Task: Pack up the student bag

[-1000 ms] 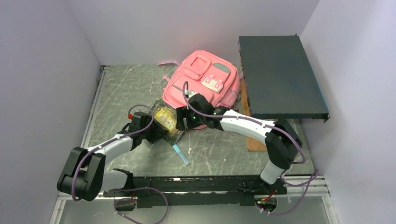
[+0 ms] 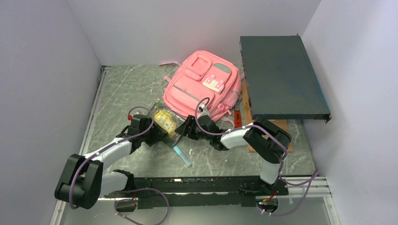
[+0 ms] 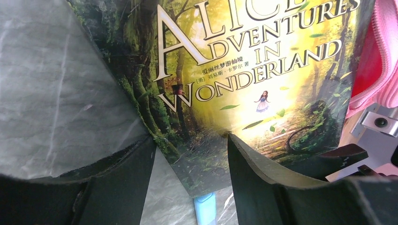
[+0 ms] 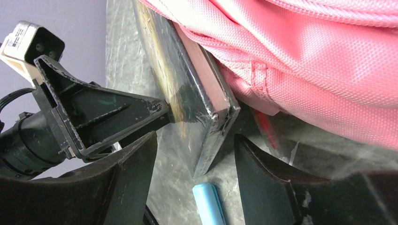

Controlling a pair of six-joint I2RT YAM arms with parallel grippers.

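An Alice in Wonderland book lies tilted against the front of the pink backpack. My left gripper is shut on the book's near-left edge. My right gripper stands open at the book's right end, its fingers either side of the corner in the right wrist view, apparently not closed on it. A light blue stick-like case lies just in front of the book.
A red-handled item lies right of the backpack on the grey table. A wooden board and a dark raised shelf fill the right side. The table's back left is clear.
My right gripper has moved down toward the front, to the book's right end, uncovering more of the red-handled item. My left arm has shifted only slightly.
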